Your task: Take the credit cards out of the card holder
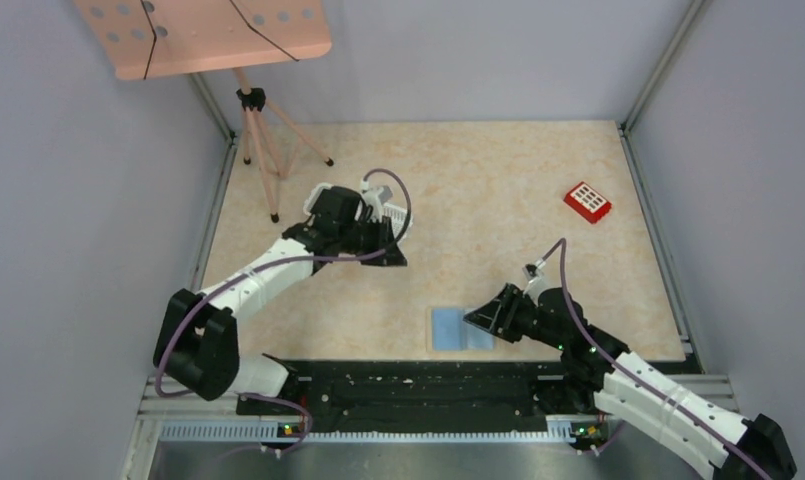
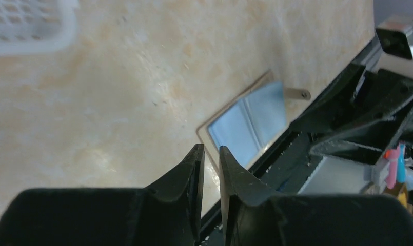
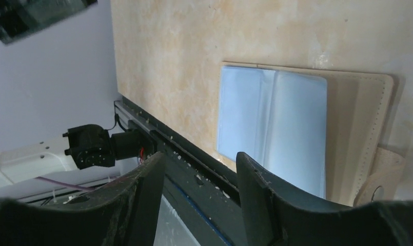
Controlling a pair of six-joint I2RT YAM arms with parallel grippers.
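Note:
The beige card holder (image 3: pixel 359 113) lies spread flat at the table's front edge, its pale blue inner panels (image 3: pixel 296 128) facing up. I cannot tell whether any card sits in them. In the top view my right gripper (image 1: pixel 481 325) hangs over the holder's right side; its fingers (image 3: pixel 142 189) stand apart and nothing shows between them. My left gripper (image 1: pixel 388 262) is over the table to the left of and behind the holder. A narrow, empty gap separates its fingertips (image 2: pixel 195 159).
A white basket (image 1: pixel 398 212) stands at the back left, largely covered by my left arm. Toward the right rear lies a red calculator-like object (image 1: pixel 588 202). A pink music stand (image 1: pixel 263 160) rises at the left rear corner. The table's centre is clear.

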